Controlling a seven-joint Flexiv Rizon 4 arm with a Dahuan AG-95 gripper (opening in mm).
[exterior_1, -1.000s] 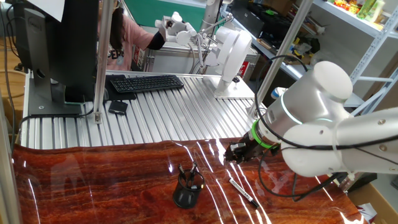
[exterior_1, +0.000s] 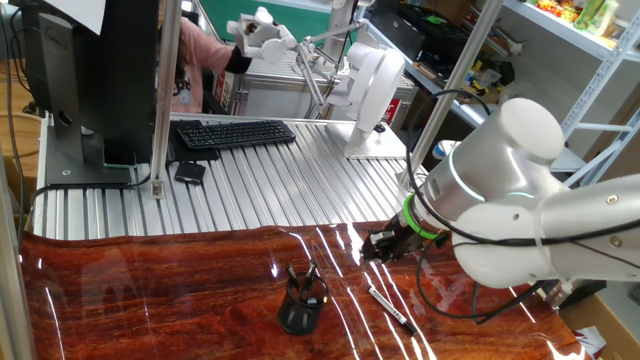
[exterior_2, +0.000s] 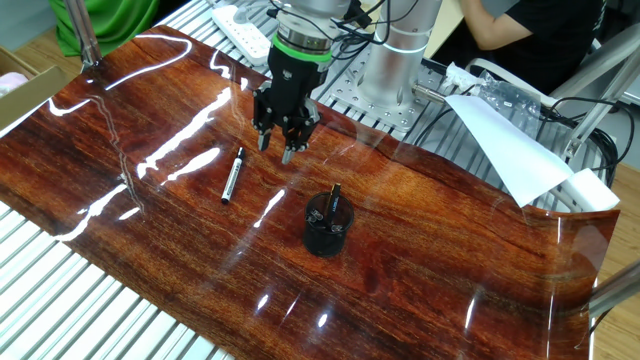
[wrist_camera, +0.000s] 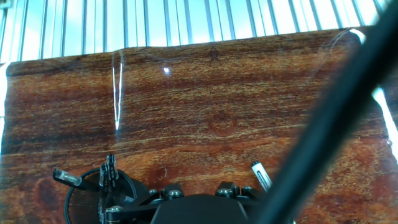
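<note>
A black pen holder (exterior_2: 327, 238) with several pens in it stands upright on the wood-patterned mat (exterior_2: 420, 270). A white marker with a dark cap (exterior_2: 233, 177) lies flat on the mat, apart from the holder. My gripper (exterior_2: 276, 148) hangs above the mat near the marker, its fingers spread and nothing between them. In the wrist view the holder's rim (wrist_camera: 69, 200) shows at the lower left, and the marker (wrist_camera: 262, 176) at the lower right is partly covered by a dark blurred cable.
Beyond the mat, a keyboard (exterior_1: 236, 133), a monitor (exterior_1: 100, 90) and a white fan-like device (exterior_1: 372, 90) stand on the slatted metal table. A white power strip (exterior_2: 241, 36) lies near my base. Much of the mat is bare.
My arm, the pen holder and the marker have not visibly moved. In the background, the person in pink and the white device at their hand have shifted to the left.
</note>
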